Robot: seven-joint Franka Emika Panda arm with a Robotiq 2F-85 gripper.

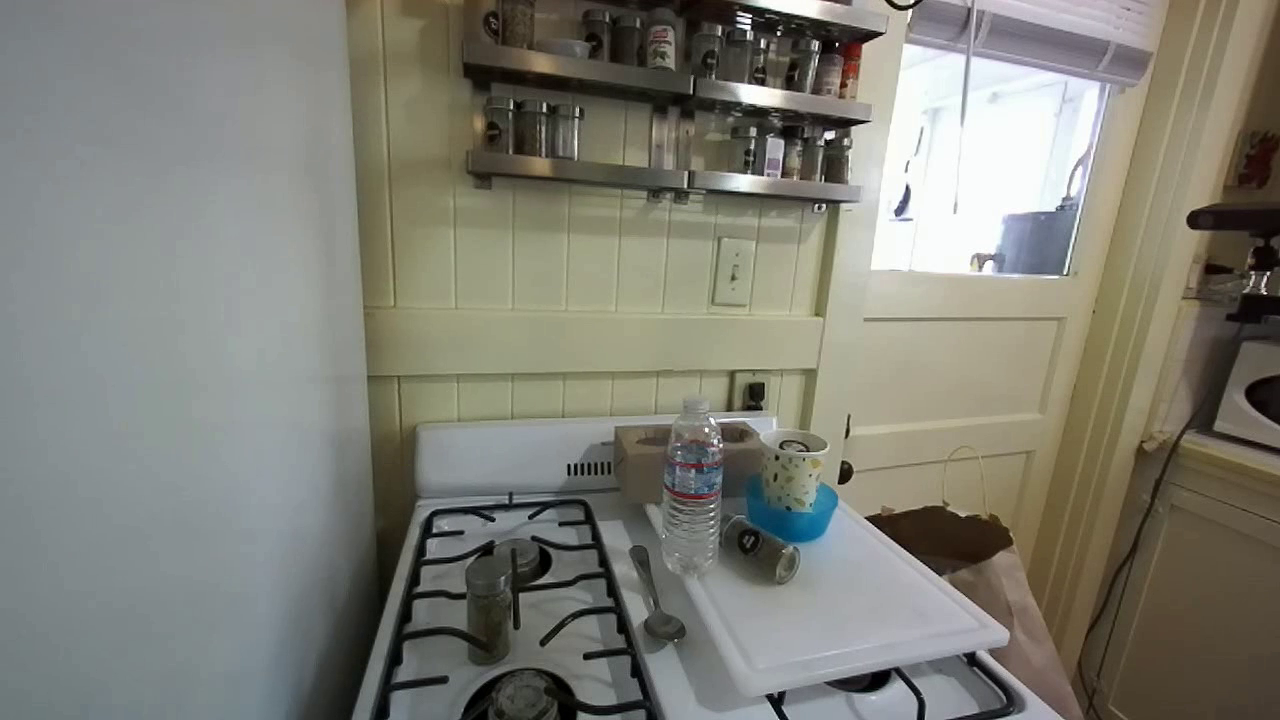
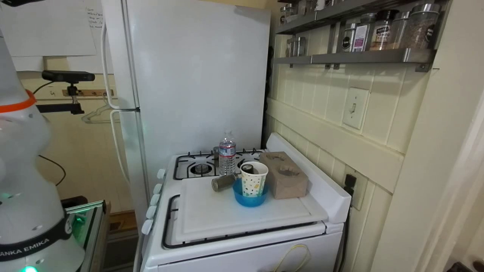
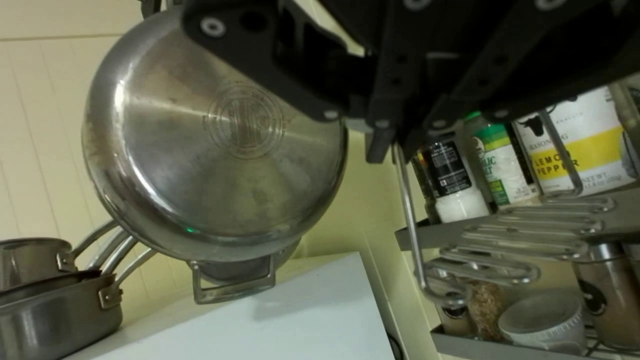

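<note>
In the wrist view my gripper is shut on a metal wire tool (image 3: 516, 234) with a zigzag end, like a masher. One of its rods rises to the fingertips; the zigzag part hangs below and to the right, in front of the spice shelf. The exact grip is partly hidden by the dark fingers. Neither exterior view shows the gripper; exterior view 2 has only part of the white arm (image 2: 31, 181) at the left.
A large steel pan (image 3: 216, 138) hangs close on the left, above the white fridge (image 3: 270, 318). Spice jars (image 3: 453, 180) crowd the shelves (image 3: 600, 213) at right. On the stove are a water bottle (image 1: 692, 492), cutting board (image 1: 828, 624), spoon (image 1: 660, 622), blue bowl (image 1: 792, 522) and patterned cup (image 1: 792, 470).
</note>
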